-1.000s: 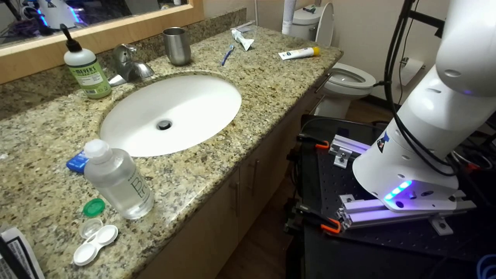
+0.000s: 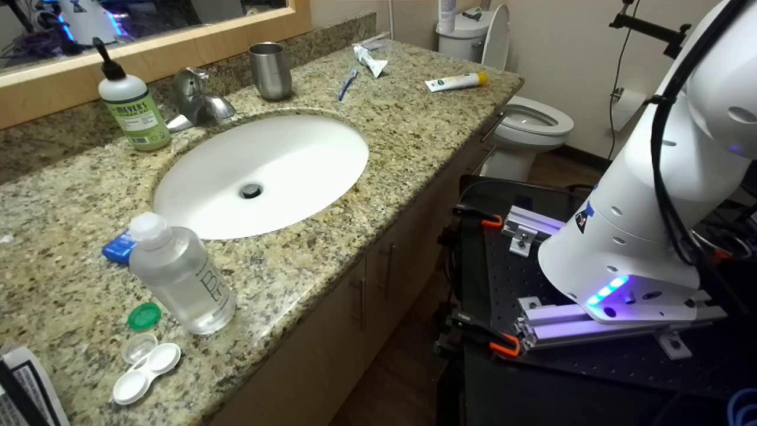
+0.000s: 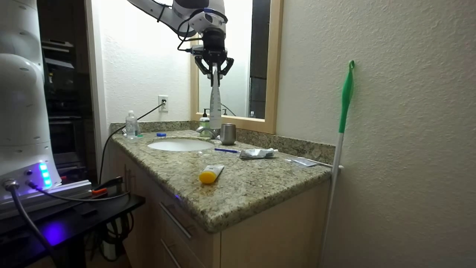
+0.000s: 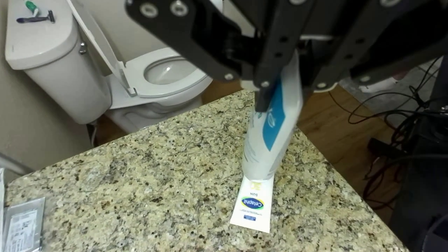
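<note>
A long white tube [image 4: 262,157] with a blue label hangs upright below my gripper, which is shut on its upper end. In exterior view 2 the same tube [image 3: 215,107] hangs over the counter, held by the gripper [image 3: 215,80] in front of the mirror. Exterior view 1 has only the tube's lower end [image 2: 446,18] at the top edge; the gripper is out of that picture. On the counter beneath lies a white Cetaphil tube [image 4: 253,210] with a yellow cap [image 3: 207,177]. Part of it is hidden behind the held tube in the wrist view.
The granite counter [image 2: 426,135] surrounds a white sink [image 2: 312,170]. A steel cup [image 2: 270,71], toothbrush [image 2: 348,84], crumpled tube [image 2: 369,61], soap bottle [image 2: 135,106] and clear bottle [image 2: 188,280] stand or lie around it. Bare counter surrounds the Cetaphil tube.
In exterior view 1 the held tube's lower end sits higher and slightly farther right than before. The arm's upper links have shifted too. Objects on the counter look unmoved.
</note>
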